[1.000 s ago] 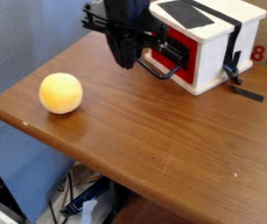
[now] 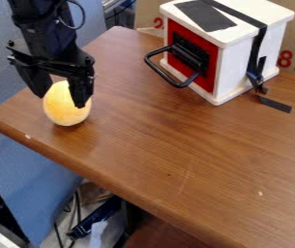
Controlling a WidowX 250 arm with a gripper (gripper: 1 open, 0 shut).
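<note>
My black gripper [image 2: 62, 79] is at the left, low over a pale yellow ball-like object [image 2: 66, 110] on the wooden table [image 2: 176, 170]. Its fingers straddle or sit just at the object's top; whether they touch it or grip it I cannot tell. At the back right stands a white box [image 2: 246, 53] with a red front and a black handle [image 2: 159, 68], which sticks out toward the left.
Black straps hang from the white box onto the table. A cardboard box [image 2: 281, 68] is behind it. The front and middle of the table are clear. The table's left edge lies close to the yellow object, with blue fabric beyond.
My gripper has moved from the white box's handle leftward and down onto the yellow object. The object and the box look unmoved.
</note>
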